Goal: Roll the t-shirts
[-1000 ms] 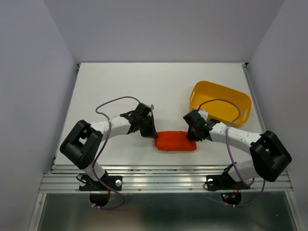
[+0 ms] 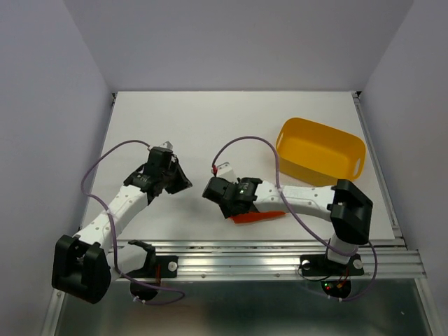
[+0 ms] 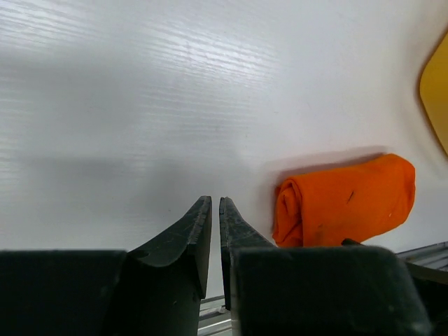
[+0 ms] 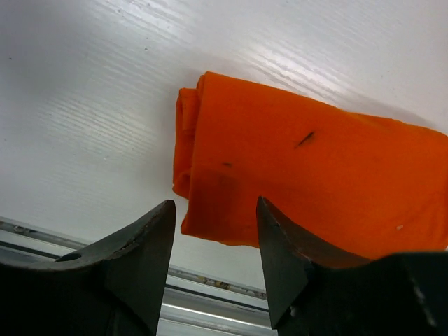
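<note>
An orange t-shirt [image 2: 260,217], folded into a flat oblong bundle, lies near the table's front edge, partly hidden by the right arm in the top view. Layered folds show at the left end of the shirt [image 4: 280,154] in the right wrist view. Over that end hovers my right gripper, open, with nothing gripped between its fingers. My left gripper is slightly open, a narrow empty gap between its tips. It stands over bare table, left of the shirt [image 3: 350,199], clear of the cloth.
A yellow bin [image 2: 318,150], empty, stands at the back right of the white table [image 2: 203,115]. The table's middle and back left are free. A metal rail [image 2: 231,255] runs along the front edge.
Both grippers were at the shirt's ends. The left has drawn back leftward, away from it. The right has lifted off and swung left to the shirt's left end. The shirt has barely shifted.
</note>
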